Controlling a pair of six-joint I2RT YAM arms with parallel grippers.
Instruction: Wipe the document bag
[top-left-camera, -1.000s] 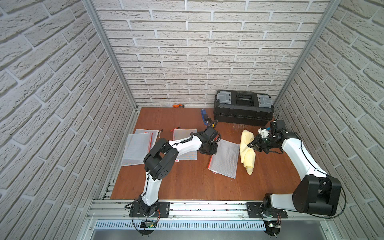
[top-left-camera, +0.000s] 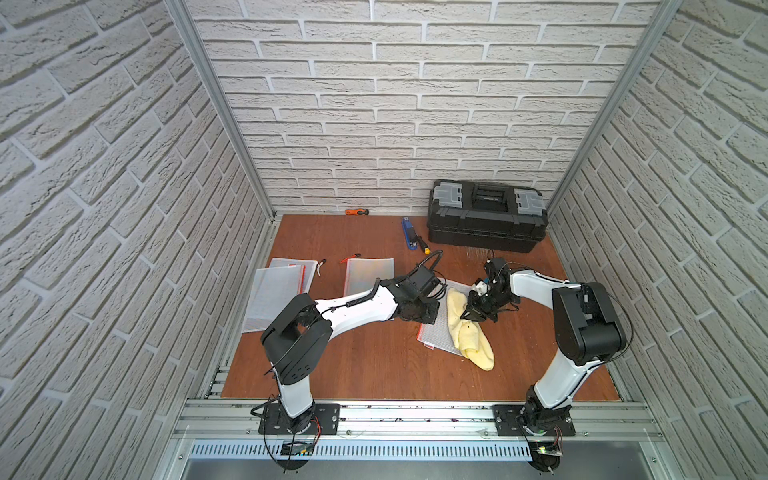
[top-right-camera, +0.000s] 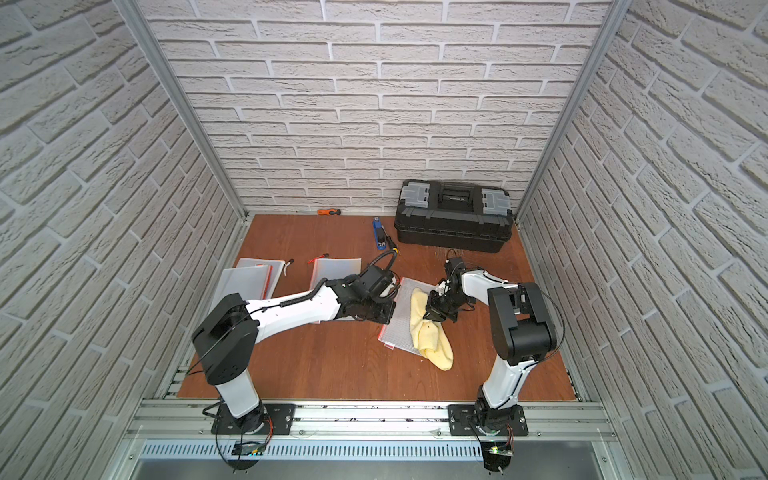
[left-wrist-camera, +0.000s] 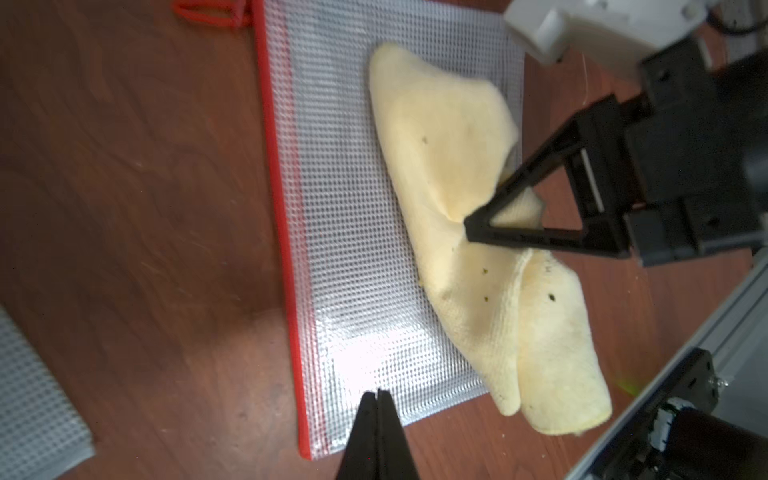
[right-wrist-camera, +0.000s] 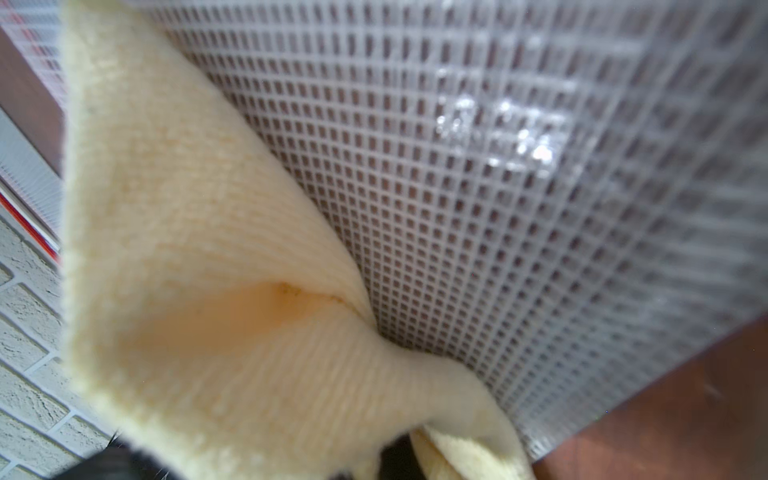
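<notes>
The document bag (top-left-camera: 436, 329), a clear mesh pouch with a red edge, lies flat on the table in front of my arms. A yellow cloth (left-wrist-camera: 448, 152) rests across its right part, with its lower end reaching past the bag's near edge. My right gripper is shut on the middle of the cloth, seen from the left wrist view. In the right wrist view the cloth hides most of the fingers, and bare mesh (right-wrist-camera: 448, 192) shows beside it. My left gripper is shut with nothing visible between its fingers, over the bag's near left corner.
Another mesh bag (top-left-camera: 369, 272) lies under the left arm, and stacked bags (top-left-camera: 272, 296) lie at the far left. A black toolbox (top-left-camera: 488, 214) stands at the back right. Small tools (top-left-camera: 410, 234) lie near the back. The front of the table is clear.
My right gripper has brought the cloth leftward and down, from beside the bag onto it. The left arm has shifted slightly toward the front and the bag. There, my left gripper closed at the document bag's near left corner but got no hold of the bag.
</notes>
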